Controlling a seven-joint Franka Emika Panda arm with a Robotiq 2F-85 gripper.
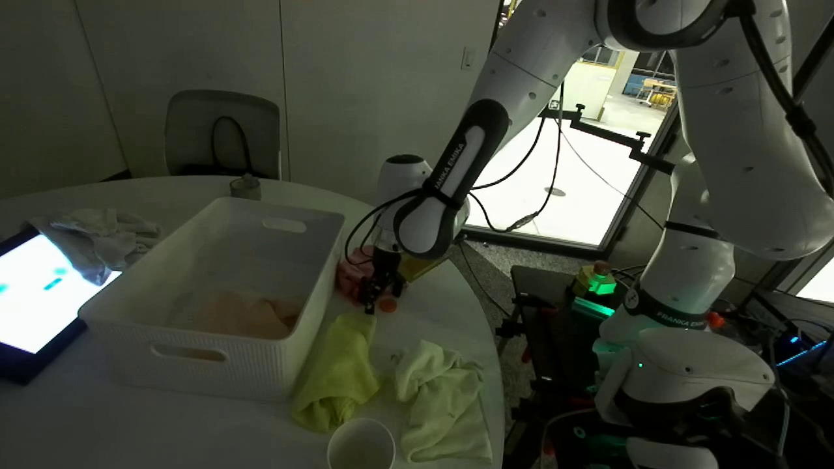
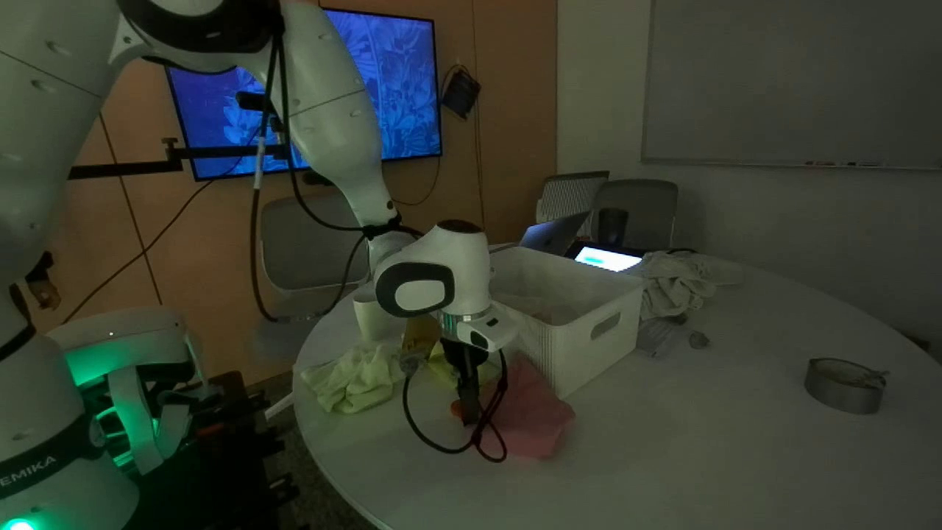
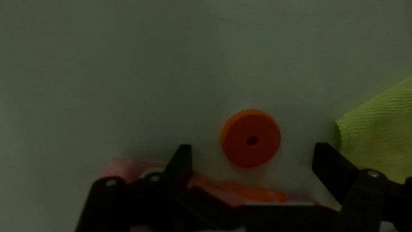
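Observation:
My gripper is open, pointing down close to the table, nothing held between its fingers. In the wrist view a small round orange disc (image 3: pixel 251 140) with a dark hole in its middle lies on the table, just beyond and between the two fingertips. From exterior view 1, the same orange disc (image 1: pixel 388 304) sits right beside the gripper. A pink cloth (image 2: pixel 528 411) lies crumpled on the table next to the gripper, partly under it in the wrist view. To the other side is a yellow-green cloth (image 1: pixel 341 375), its edge close to the right finger (image 3: pixel 334 170).
A large white bin (image 1: pixel 211 367) holding peach-coloured cloth (image 1: pixel 246 314) stands beside the gripper. Nearby are a pale green cloth (image 1: pixel 442 402) and a white cup (image 1: pixel 361 445). A tape roll (image 2: pixel 845 386) lies far off; the table between is mostly clear.

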